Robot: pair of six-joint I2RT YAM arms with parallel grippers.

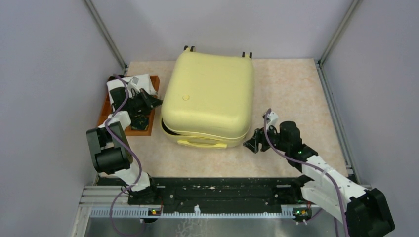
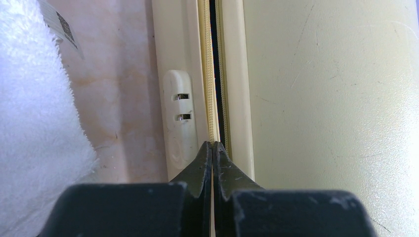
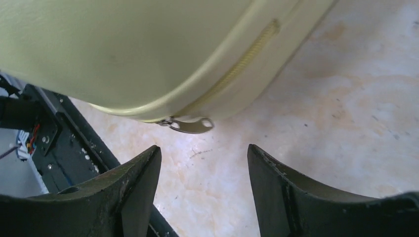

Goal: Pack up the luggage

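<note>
The yellow suitcase (image 1: 207, 94) lies closed-lidded mid-table, with a dark gap along its front-left edge. In the left wrist view my left gripper is shut at the suitcase's open zipper seam (image 2: 221, 74); nothing clearly shows between its fingertips. In the right wrist view my right gripper is part open, apart from the suitcase's front-right corner, where a zipper pull (image 3: 193, 127) hangs; nothing is between its fingers.
An orange tray (image 1: 141, 132) with a white towel (image 1: 146, 82) and dark items stands at the left, under the left arm. The table is clear in front and at right.
</note>
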